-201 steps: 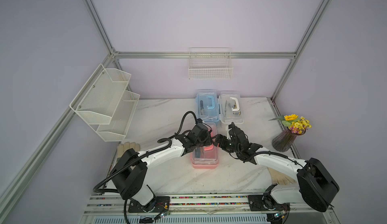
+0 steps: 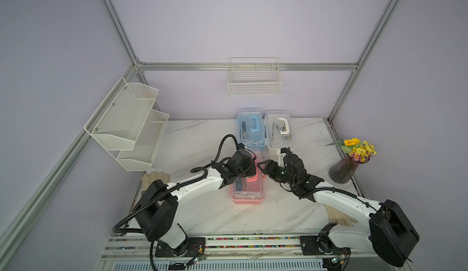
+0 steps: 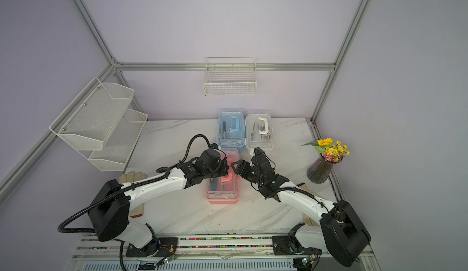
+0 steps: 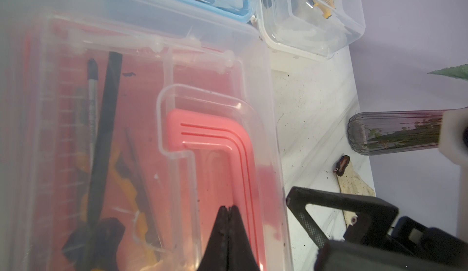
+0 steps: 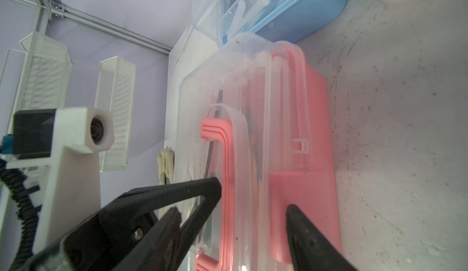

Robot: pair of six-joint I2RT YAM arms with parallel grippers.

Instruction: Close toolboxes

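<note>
The pink toolbox [image 2: 248, 193] has its clear lid [image 4: 219, 71] lying over the base, with tools visible through it and a pink handle [image 4: 214, 129] on top. Above the lid by the handle is my left gripper, its fingertips together and nothing showing between them. My right gripper stands at the toolbox's right side with its fingers apart, the lid edge and pink side wall [image 5: 314, 124] ahead of it. A pink clasp flap [image 5: 302, 207] shows on that side; I cannot tell whether it is fastened.
Behind stand a blue toolbox [image 2: 251, 127] and a white one [image 2: 279, 132], lids down. A vase of flowers [image 2: 344, 167] is at the right edge. White wire shelves [image 2: 131, 124] hang at the left. Marble table [image 2: 195, 134] is free on both sides.
The right arm has shifted slightly to the right, its gripper drawing a little away from the left one. The left arm and the toolboxes look unmoved.
</note>
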